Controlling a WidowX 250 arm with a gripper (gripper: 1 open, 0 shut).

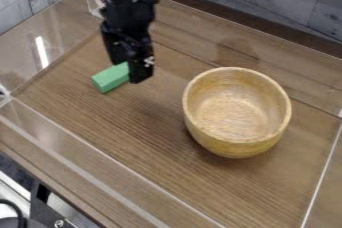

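My black gripper (124, 64) hangs at the upper left of the camera view, its black fingers open and pointing down. Just below it, around its left finger, lies a green block (111, 79) on the wooden table; whether a finger touches it is unclear. A large empty pale wooden bowl (237, 112) stands at the right.
Bare table (160, 172) fills the front and the back right. The left edge of the table shows a pale grey wall beyond it at the upper left and a darker floor at the lower left, with a cable at the lower left.
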